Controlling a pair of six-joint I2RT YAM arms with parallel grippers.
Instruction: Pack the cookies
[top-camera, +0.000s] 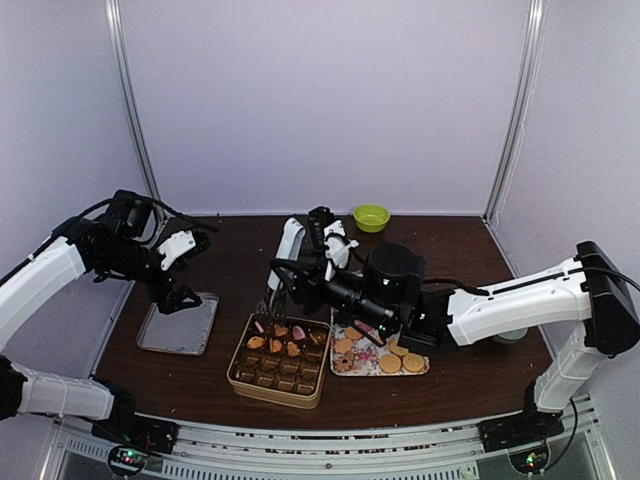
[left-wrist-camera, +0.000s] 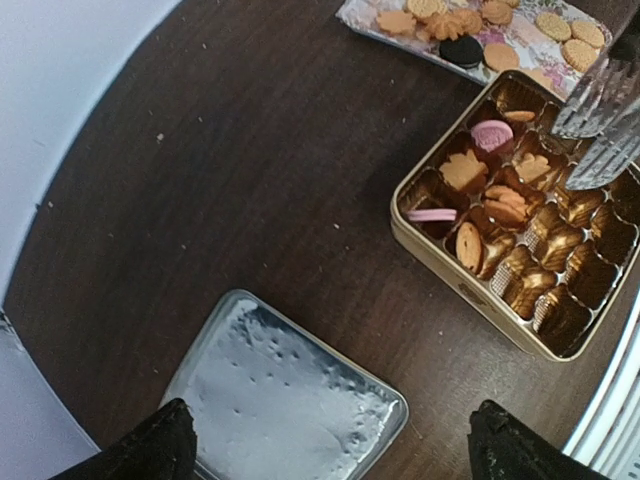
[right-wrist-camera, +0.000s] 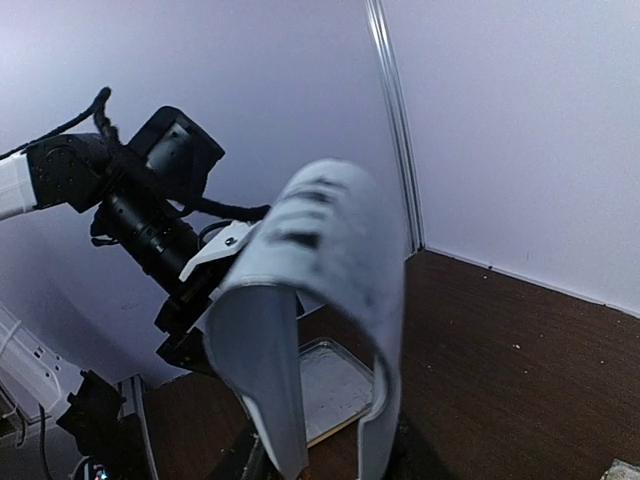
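Observation:
White tongs (right-wrist-camera: 330, 235) with metal, fork-like tips (left-wrist-camera: 600, 140) are held by my right gripper, its dark fingers on either side of the tongs' arms. Their tips point down just over the far edge of the gold cookie tin (top-camera: 275, 398); no cookie shows between them. Inside the tin, several cookies, among them a pink one (left-wrist-camera: 492, 135), fill cells on the far side, while the near cells are empty. More cookies lie on the floral tray (top-camera: 380, 362), partly hidden by the right arm. My left gripper is open and empty, above the silver tray.
The shallow silver tray (top-camera: 180, 325) at left is empty. A green bowl (top-camera: 371, 218) stands at the back, and a pale bowl (top-camera: 511, 336) at right is mostly hidden by the right arm. Bare table lies between the silver tray and the tin.

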